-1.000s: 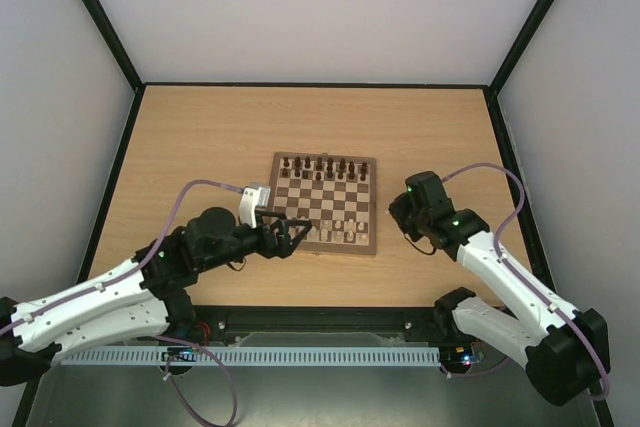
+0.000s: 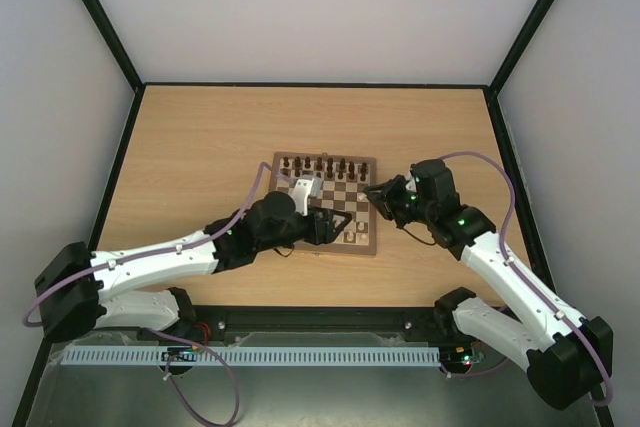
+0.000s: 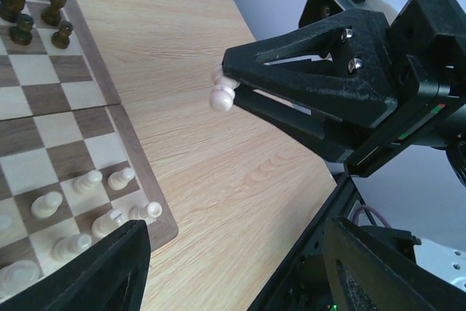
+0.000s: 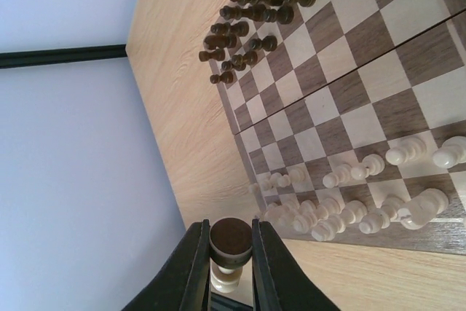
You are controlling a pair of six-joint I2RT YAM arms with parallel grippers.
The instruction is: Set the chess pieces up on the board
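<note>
The chessboard (image 2: 375,242) lies on the table with dark pieces (image 4: 251,14) along its far side and white pieces (image 4: 349,216) along its near side. My right gripper (image 2: 370,193) is raised beside the board's right edge. It is shut on a white piece (image 3: 222,96), whose brown underside (image 4: 231,237) faces the right wrist camera. My left gripper is open over the near right part of the board, its fingers (image 3: 120,264) wide apart with nothing between them. In the left wrist view the held piece sits beyond those fingers. From above, the left gripper hides several white pieces.
Both grippers are close together over the board's right side. White pieces (image 3: 109,220) stand tightly grouped near the corner beneath the left gripper. Bare table (image 2: 210,137) surrounds the board, and the middle squares are mostly clear.
My left arm has swung right across the near side of the board, towards the right gripper. The right gripper has moved left to the board's edge.
</note>
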